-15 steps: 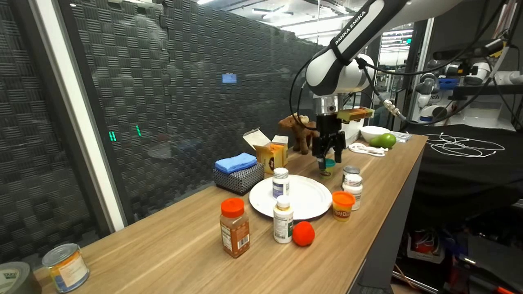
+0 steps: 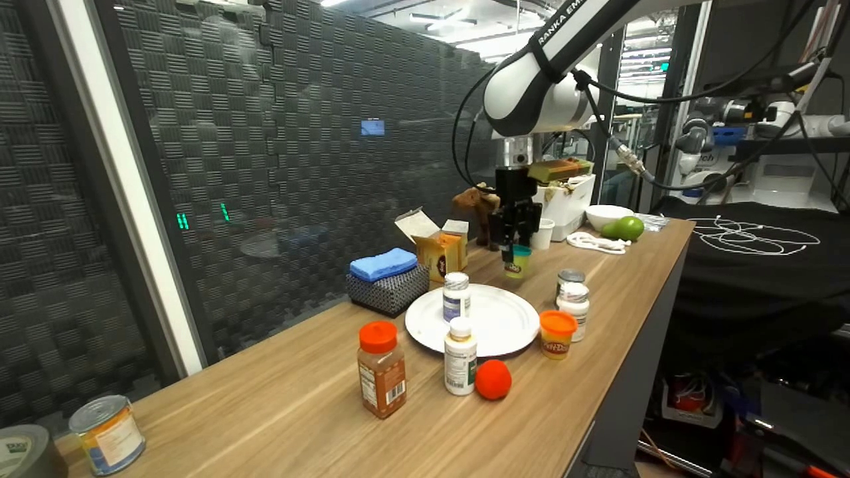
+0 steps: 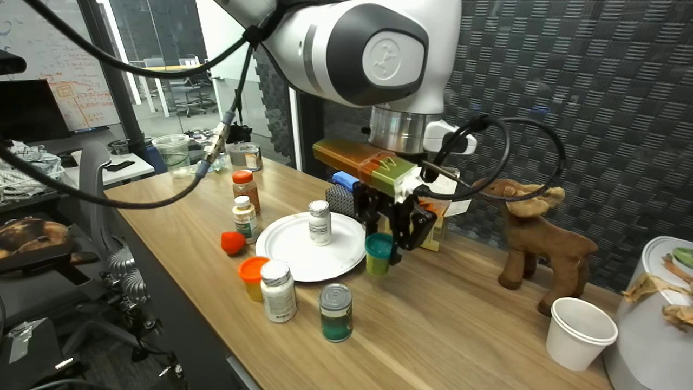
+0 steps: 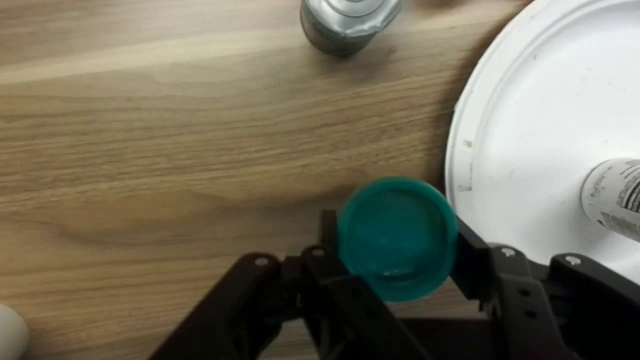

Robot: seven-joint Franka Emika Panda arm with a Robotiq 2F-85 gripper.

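A small tub with a teal lid (image 4: 397,239) and a yellow-green body sits between my gripper's fingers, which press on it from both sides. In exterior view 2 my gripper (image 3: 387,241) is shut on this teal-lidded tub (image 3: 378,254), just beyond the plate's edge. Exterior view 1 shows the tub (image 2: 517,261) upright, seemingly a little above the table. The white plate (image 4: 480,129) lies close by on the right of the wrist view. On it stands a white bottle (image 3: 319,223).
A dark can (image 3: 335,313), a white bottle (image 3: 279,292) and an orange-lidded tub (image 3: 254,276) stand near the table's front edge. Behind the gripper are an open yellow box (image 2: 443,253) and a plush moose (image 3: 543,237). White cups (image 3: 580,332) stand farther along the table.
The arm has risen and shifted left and back in exterior view 1, carrying the teal-lidded tub with it. The other objects stay where they were.
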